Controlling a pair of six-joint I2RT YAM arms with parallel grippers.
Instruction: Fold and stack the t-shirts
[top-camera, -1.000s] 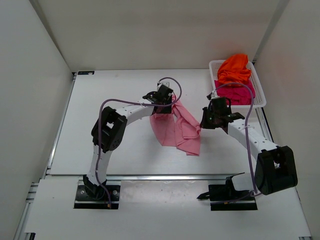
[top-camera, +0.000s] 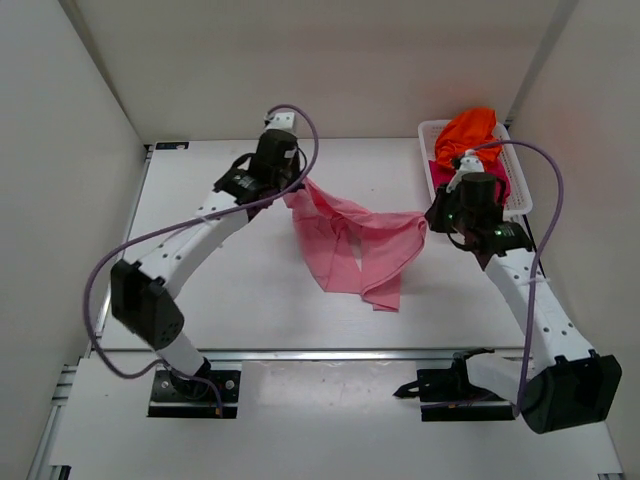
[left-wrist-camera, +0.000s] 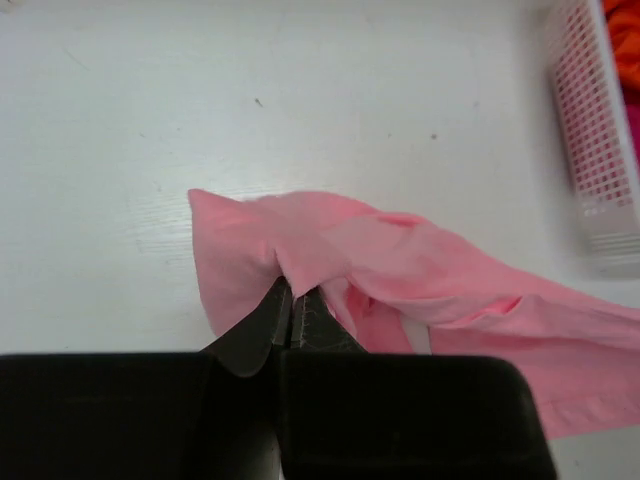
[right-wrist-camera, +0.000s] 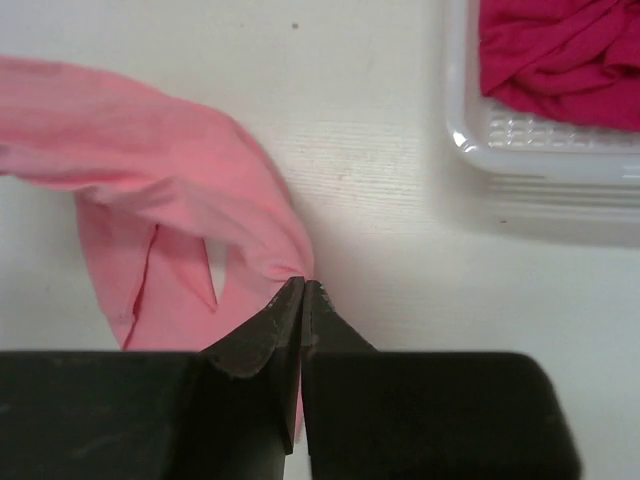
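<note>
A pink t-shirt (top-camera: 350, 250) is stretched between both grippers, its upper part lifted, its lower part spread on the white table. My left gripper (top-camera: 295, 180) is shut on its upper left end; in the left wrist view the cloth (left-wrist-camera: 250, 240) bunches at the fingertips. My right gripper (top-camera: 432, 218) is shut at the other end; in the right wrist view the pink cloth (right-wrist-camera: 240, 180) rises to its fingertips (right-wrist-camera: 295, 295), pinched there.
A white basket (top-camera: 431, 135) at the back right holds an orange shirt (top-camera: 465, 135) and a magenta shirt (right-wrist-camera: 550, 55). The table (top-camera: 180, 250) is bare on the left and at the front right.
My left gripper has moved up and left, and my right gripper right and toward the back, drawing the pink t-shirt's upper part out taut between them.
</note>
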